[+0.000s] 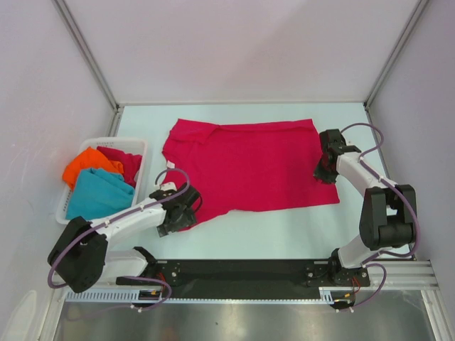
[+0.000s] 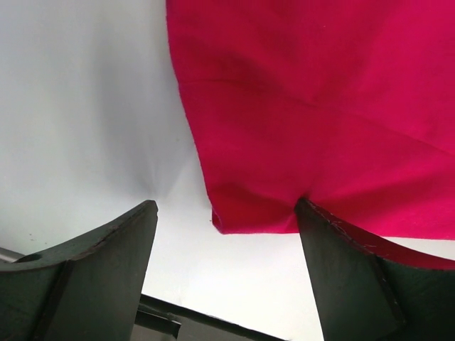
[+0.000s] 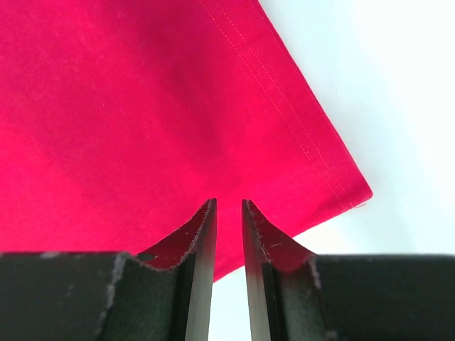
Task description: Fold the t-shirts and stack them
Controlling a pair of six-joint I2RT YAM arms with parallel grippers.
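A red t shirt point(image 1: 249, 163) lies spread over the white table, its hem toward the right and its sleeves toward the left. My left gripper point(image 1: 178, 229) is at the shirt's near left sleeve; in the left wrist view its fingers stand wide apart, with the corner of the red cloth point(image 2: 249, 192) between and just beyond them. Over the near right hem corner is my right gripper point(image 1: 323, 178). Its fingertips are a small gap apart in the right wrist view, above the red cloth point(image 3: 163, 142), and no fabric shows pinched between them.
At the left a white basket point(image 1: 146, 154) holds orange point(image 1: 89, 165), dark red and teal point(image 1: 99, 195) cloths, close beside my left arm. Bare table point(image 1: 277, 234) shows along the near side. Walls enclose the back and sides.
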